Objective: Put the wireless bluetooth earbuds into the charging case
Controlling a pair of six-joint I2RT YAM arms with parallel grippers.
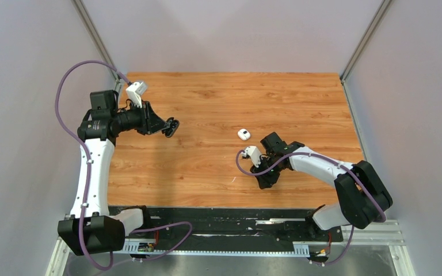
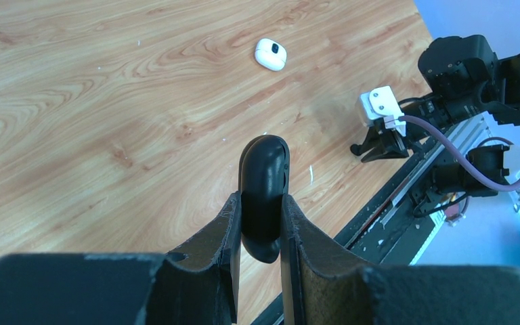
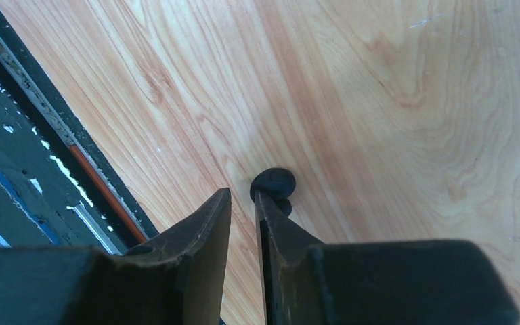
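My left gripper holds a black oblong charging case (image 2: 264, 189) upright between its fingertips, raised over the left of the table, also visible in the top view (image 1: 171, 127). My right gripper is low over the front right of the table, part open, its right finger at a small black earbud (image 3: 274, 179), partly hidden by that finger; whether it grips it, I cannot tell.
A small white case (image 1: 244, 134) lies mid-table, behind the right gripper. The wooden table (image 1: 207, 98) is otherwise mostly clear. Its front edge borders a dark rail strip (image 3: 40, 135).
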